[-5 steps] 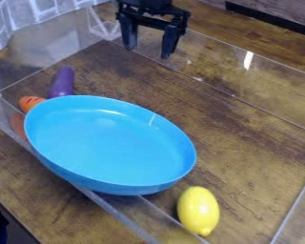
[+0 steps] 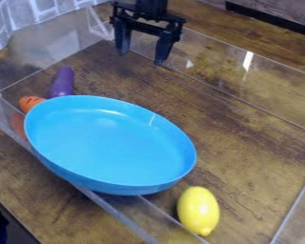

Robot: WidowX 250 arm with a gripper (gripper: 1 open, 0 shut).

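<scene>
My black gripper (image 2: 145, 43) hangs at the top centre of the camera view, over the back of the wooden surface, open with nothing between its fingers. Well in front of it lies a large blue oval plate (image 2: 111, 143). A yellow lemon (image 2: 197, 210) lies at the plate's front right. Behind the plate's left end are a purple eggplant-like object (image 2: 64, 82) and an orange carrot-like object (image 2: 30, 102), partly hidden by the plate.
Clear plastic walls border the area, and the plate appears to lie across the front one. The wooden surface (image 2: 232, 124) is clear in the middle and on the right.
My gripper has shifted slightly at the back of the area. The plate, the lemon and the other objects have not moved.
</scene>
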